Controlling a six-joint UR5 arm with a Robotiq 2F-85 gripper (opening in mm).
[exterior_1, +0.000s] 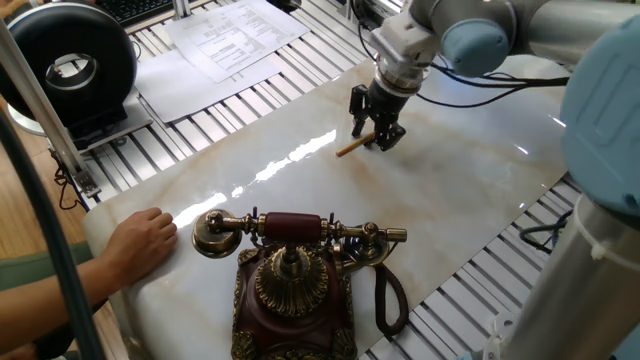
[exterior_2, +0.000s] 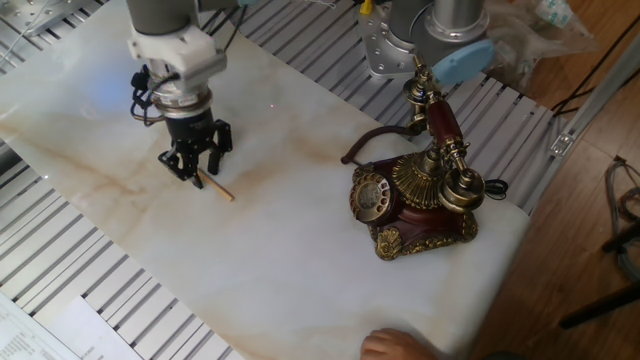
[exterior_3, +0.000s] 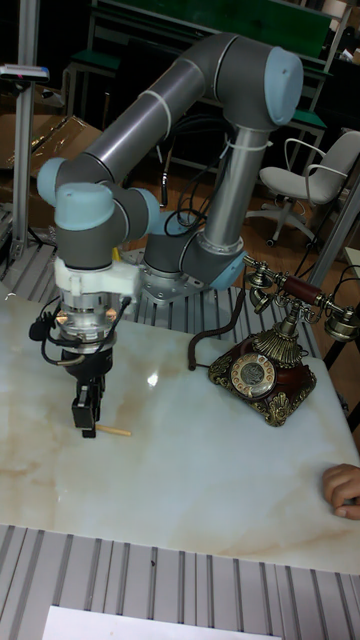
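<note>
A thin wooden stick (exterior_1: 354, 146) lies on the pale marbled tabletop. My gripper (exterior_1: 370, 141) hangs over its far end, black fingers parted and pointing down. In exterior view 2 the gripper (exterior_2: 205, 178) shows a gap between its fingertips, and the stick (exterior_2: 218, 186) reaches out from beneath them. Exterior view 3 sees the gripper (exterior_3: 87, 431) side-on, close to the table, with the stick (exterior_3: 113, 431) sticking out to the right. The fingers hide the stick's other end; whether they touch it cannot be seen.
An ornate dark-red and brass telephone (exterior_2: 422, 190) stands on the marbled top (exterior_2: 290, 290), well away from the gripper. A person's hand (exterior_1: 142, 243) rests at the table's edge. Paper sheets (exterior_1: 225, 45) lie on the slatted bench. The tabletop around the stick is clear.
</note>
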